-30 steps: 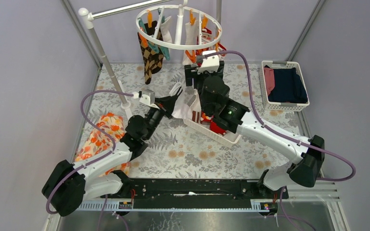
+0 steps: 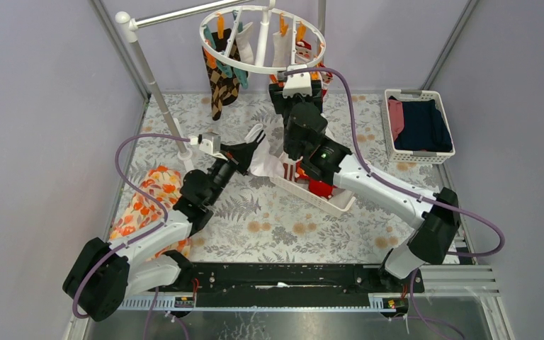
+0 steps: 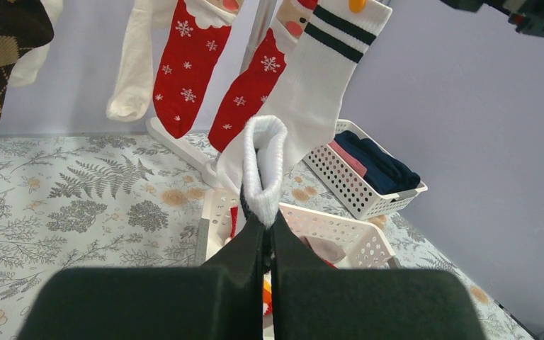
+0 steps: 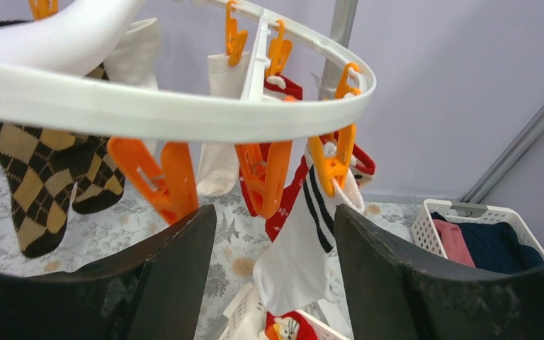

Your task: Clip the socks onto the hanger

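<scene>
The white ring hanger (image 2: pixel 261 69) hangs at the back, with several socks under its clips. In the left wrist view, a folded white sock (image 3: pixel 263 166) stands pinched in my left gripper, which is shut on it. In the top view the sock's loose part (image 2: pixel 265 163) droops toward the white bin. My right gripper is part open below the ring's front edge, fingers apart, nothing held between them. An orange clip (image 4: pixel 265 177) hangs just ahead of its fingertips. To the right, another orange clip (image 4: pixel 334 159) holds a striped white sock (image 4: pixel 297 248).
Beneath the ring, the white bin (image 2: pixel 312 200) contains red items. A basket of folded cloth (image 2: pixel 432 153) stands at the back right, and an orange-patterned cloth (image 2: pixel 149 202) lies at left. Front table space is clear. Another orange clip (image 4: pixel 163 180) hangs near the right gripper's left finger.
My right arm has swung left and toward the ring, now covering the front orange clips in the top view. The left gripper has shifted slightly left, still with the white sock.
</scene>
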